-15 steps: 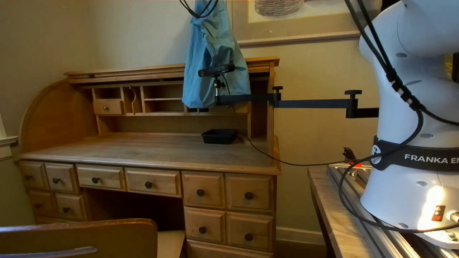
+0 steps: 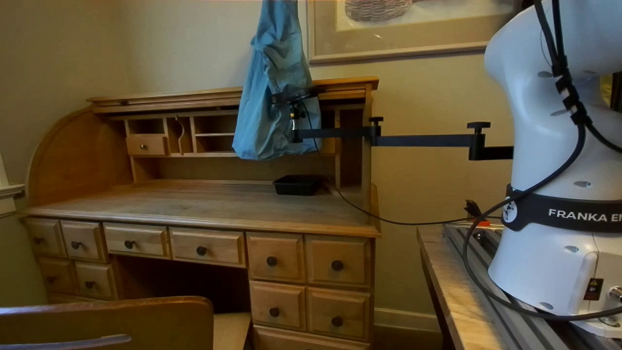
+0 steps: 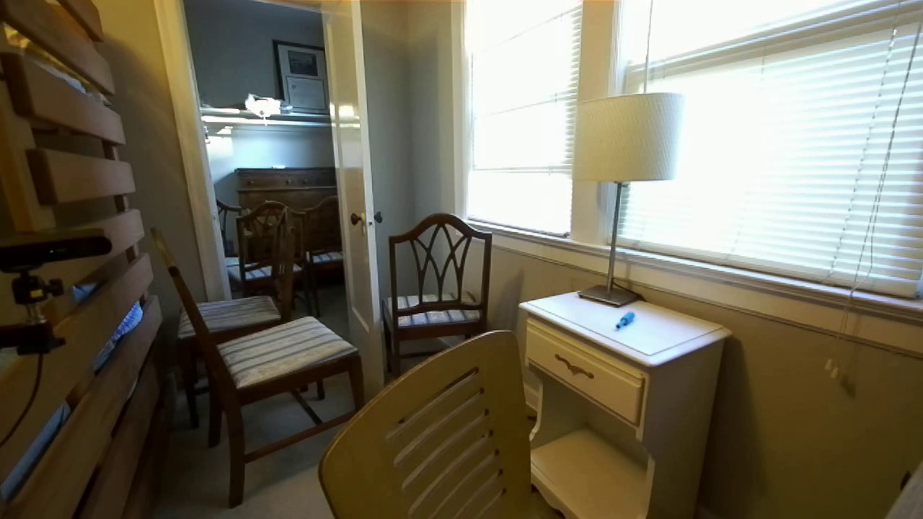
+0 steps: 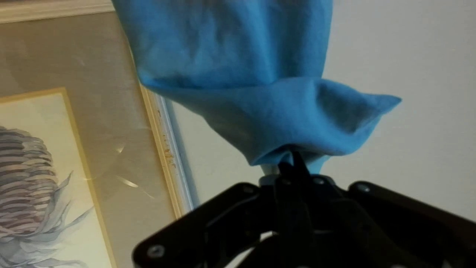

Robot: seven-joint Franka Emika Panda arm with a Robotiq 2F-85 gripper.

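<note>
A blue cloth (image 2: 271, 87) hangs in front of the roll-top desk, its upper end running out of the top of the first exterior view. Up close in the wrist view, the same cloth (image 4: 276, 111) is bunched at the fingertips of my gripper, which is shut on its edge. A pointed corner of the cloth juts out to the right there. The gripper is out of frame in both exterior views.
A camera arm (image 2: 420, 140) reaches across the desk's right side, close to the cloth. On the desktop (image 2: 175, 201) stands a black tray (image 2: 297, 184); the left of the top is bare. A wooden chair (image 2: 111, 321) stands in front. A framed picture (image 2: 408, 43) hangs behind.
The cloth has shifted left and hangs somewhat lower, part of it now over the camera on its arm. Cables that showed at the top have left the view, and the robot's arm has turned.
</note>
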